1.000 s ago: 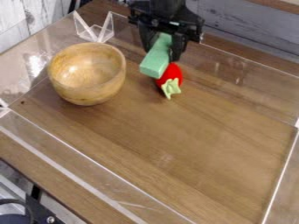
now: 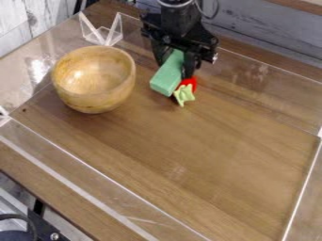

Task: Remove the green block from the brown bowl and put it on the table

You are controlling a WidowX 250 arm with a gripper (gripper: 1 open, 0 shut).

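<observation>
The green block (image 2: 167, 79) is gripped at its upper end by my gripper (image 2: 180, 58), to the right of the brown bowl. Dark fingers are shut around it and hide its top. Its lower end hangs close to the table; whether it touches the surface I cannot tell. The brown bowl (image 2: 94, 81) stands upright at the left, and nothing green shows inside it.
A red object with a pale green top (image 2: 185, 92) lies right beside the block, partly covered by it. The wooden table (image 2: 189, 169) is bare in front and to the right. Clear walls (image 2: 94, 193) edge the workspace.
My gripper has come down and slightly toward the camera with the green block in it. The block now covers more of the red object. The bowl has not moved.
</observation>
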